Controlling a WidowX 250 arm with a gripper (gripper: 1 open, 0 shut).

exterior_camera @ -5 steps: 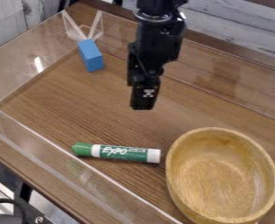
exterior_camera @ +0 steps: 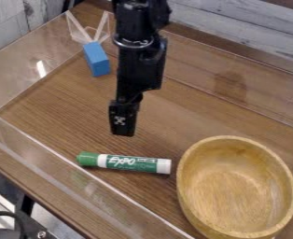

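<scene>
My black gripper [exterior_camera: 123, 123] hangs open over the bare wooden tabletop, left of centre and above a green and white EXPO marker [exterior_camera: 127, 163] that lies near the front. A yellow oval bowl [exterior_camera: 236, 152] fills the lower right. Nothing shows between my fingers.
A blue block [exterior_camera: 97, 60] sits at the back left, beside a white forked object [exterior_camera: 86, 28]. The middle and back right of the wooden table [exterior_camera: 217, 93] are clear. A pale raised edge runs along the left.
My gripper has moved left and toward the front, nearer the marker. The marker, bowl and block are where they were.
</scene>
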